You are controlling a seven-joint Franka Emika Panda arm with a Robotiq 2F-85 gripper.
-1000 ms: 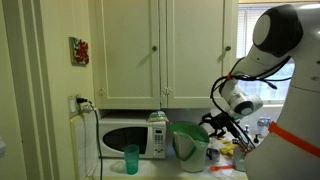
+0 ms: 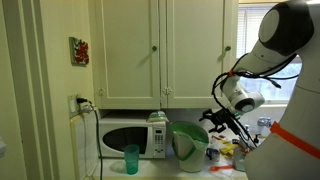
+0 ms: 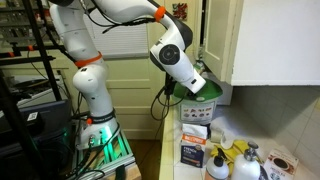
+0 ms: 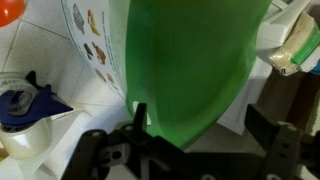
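Observation:
A white bin with a green lining stands on the counter, right of the microwave. From the second exterior view the same bin appears below the arm's hand. In the wrist view its green inside fills the middle, and its outer wall carries small printed pictures. My gripper is open over the bin, its two dark fingers wide apart with nothing held between them. The fingertips are hard to make out in both exterior views.
A microwave and a teal cup stand left of the bin. Near the bin are a printed bag, a white bottle and several small items. Cabinets hang above.
The arm has shifted slightly. The bin, cup and microwave stay where they were.

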